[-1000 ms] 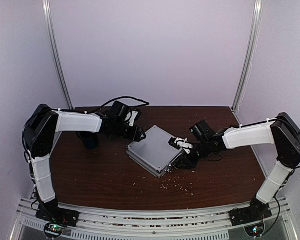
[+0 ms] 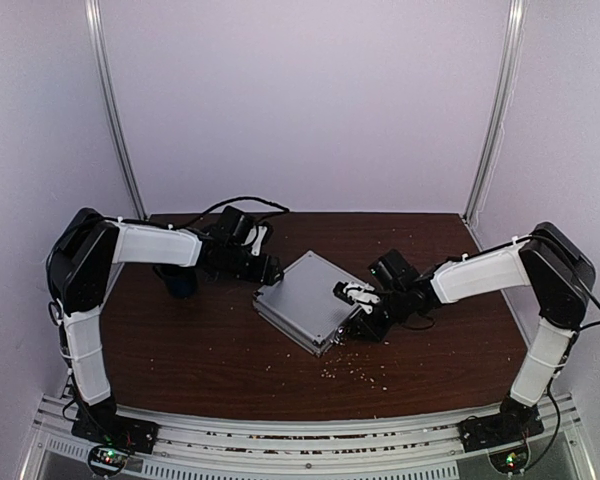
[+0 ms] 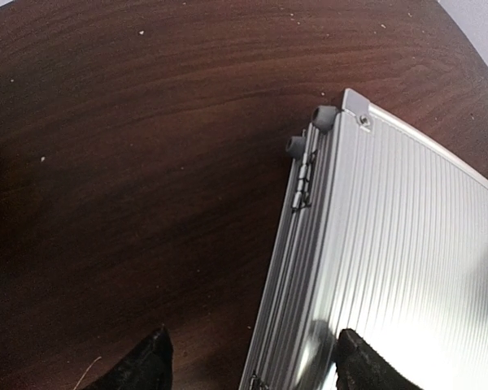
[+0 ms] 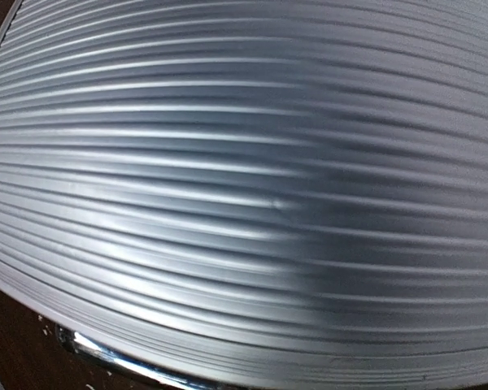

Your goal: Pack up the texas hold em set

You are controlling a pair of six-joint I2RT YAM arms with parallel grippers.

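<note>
The silver ribbed case (image 2: pixel 308 292) lies closed and turned at an angle in mid-table; its contents are hidden. My left gripper is at the case's back left side, fingers partly open and nothing gripped between them. One finger (image 3: pixel 153 361) is off the hinged edge over the table, and the other (image 3: pixel 366 366) is over the lid. My right gripper (image 2: pixel 350 328) is at the case's right front edge. Its fingertips are hidden in the top view, and the right wrist view shows only the lid (image 4: pixel 228 179) and a shiny metal part (image 4: pixel 138 362) along its edge.
White crumbs (image 2: pixel 350 375) are scattered on the table in front of the case. A dark round container (image 2: pixel 180 283) stands under the left forearm. Bare dark wood (image 2: pixel 200 360) stretches across the left front.
The right arm has shifted left and lower, further over the case's edge. My left gripper has moved slightly left. The case appears unmoved.
</note>
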